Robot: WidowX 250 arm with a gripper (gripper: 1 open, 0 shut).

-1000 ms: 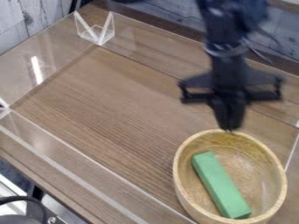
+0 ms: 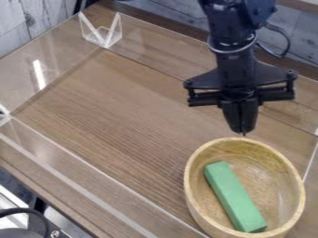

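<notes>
The black robot arm comes down from the top right, with its gripper (image 2: 241, 117) hanging over the wooden table, just above the back rim of a round tan bowl (image 2: 199, 186). A green block (image 2: 233, 195) lies lengthwise inside the bowl. Whether the gripper is open or shut is unclear at this size.
The wooden table (image 2: 112, 121) is mostly clear to the left and behind. A clear plastic bracket (image 2: 102, 28) stands at the back left corner. Black cables (image 2: 25, 216) lie at the lower left edge.
The arm looks sharper now than a second ago, when it was blurred, and has shifted very slightly. The bowl and green block have not moved.
</notes>
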